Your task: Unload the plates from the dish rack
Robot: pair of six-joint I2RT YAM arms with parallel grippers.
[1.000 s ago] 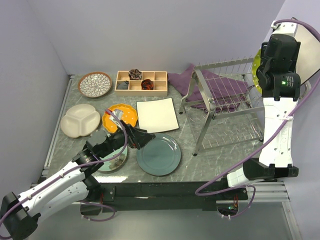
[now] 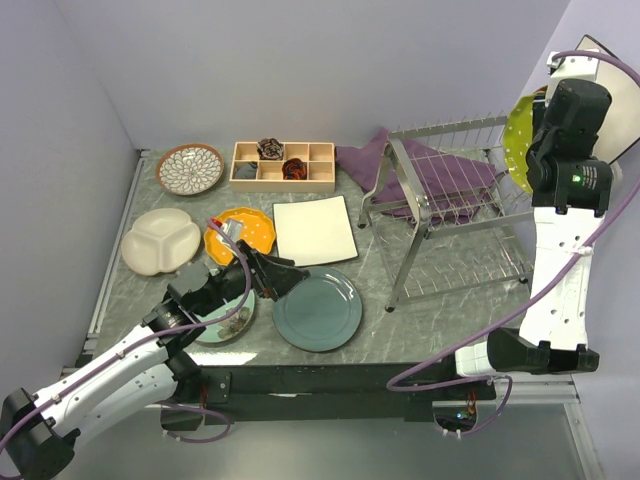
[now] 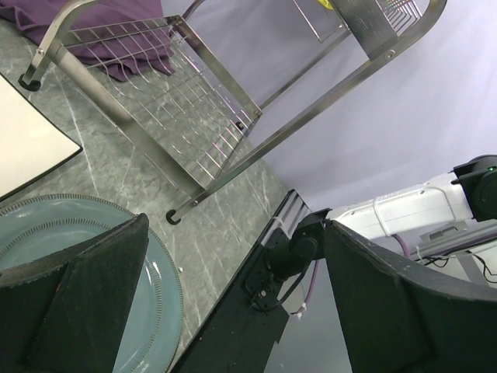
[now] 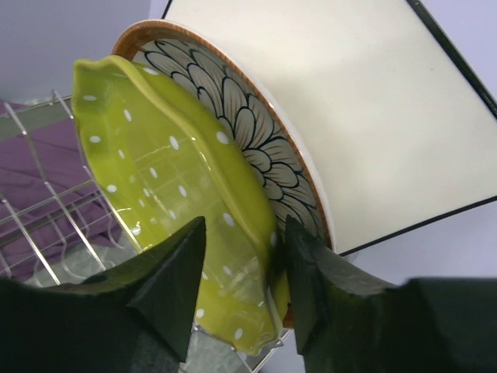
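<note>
At the right end of the wire dish rack [image 2: 412,190] stands a green plate with white dots [image 4: 147,155]. Behind it lean a brown-rimmed plate with a petal pattern [image 4: 268,159] and a white square plate [image 4: 380,101]. My right gripper is around the green plate's near edge, one finger on each side, with a gap visible at the left finger [image 4: 190,256]. In the top view its fingertips are hidden by the arm. Over the edge of the blue-grey plate [image 2: 318,310], my left gripper [image 2: 290,278] stands open and empty.
On the counter lie a cream square plate [image 2: 315,228], an orange plate [image 2: 250,228], a white divided plate [image 2: 160,240], a petal-patterned plate [image 2: 190,170] and a green-rimmed plate [image 2: 240,322]. A wooden compartment box [image 2: 245,186] and purple cloth [image 2: 360,160] sit behind.
Over the last second my right arm has shifted slightly to the right and toward the front beside the rack's end. The left arm has moved slightly up and toward the front, and the counter plates stay put.
</note>
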